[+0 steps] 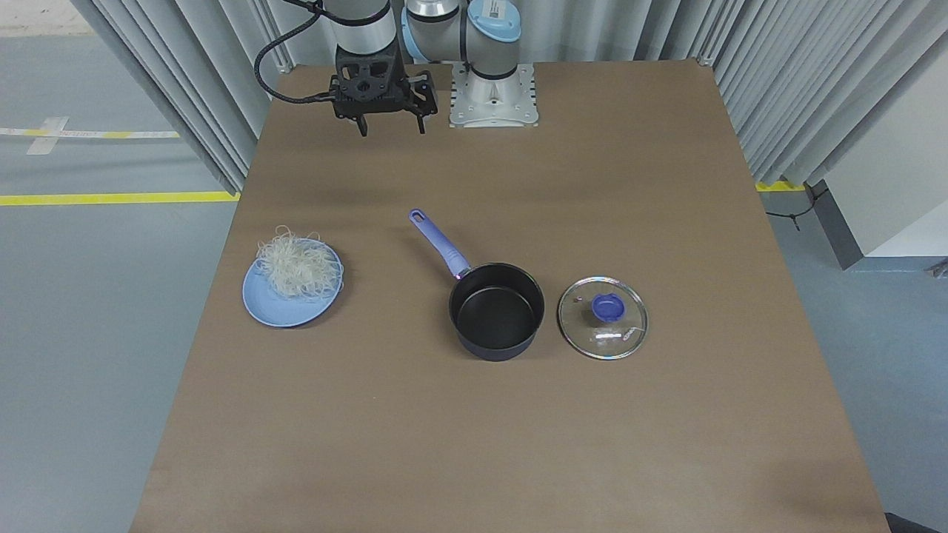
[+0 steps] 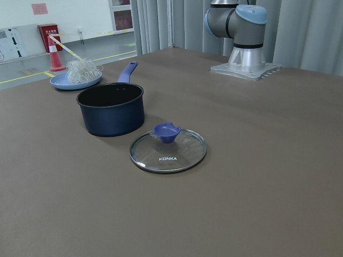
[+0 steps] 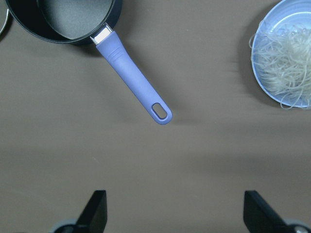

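Observation:
A dark saucepan (image 1: 495,315) with a blue handle (image 1: 440,244) stands mid-table, also seen in the left view (image 2: 110,115) and wrist view (image 3: 73,17). A glass lid (image 1: 586,333) with a blue knob lies right of it in the front view. A light blue plate (image 1: 275,306) holding pale noodles (image 1: 298,265) sits to the pan's left. My gripper (image 1: 391,126) hangs over the back of the table, open, with nothing between its fingers; in the wrist view its two fingertips (image 3: 175,196) are wide apart, behind the pan handle.
The brown table (image 1: 498,444) is clear around these items, in front and to the right. The robot's base (image 1: 493,106) is mounted at the back edge. Grey curtains hang behind.

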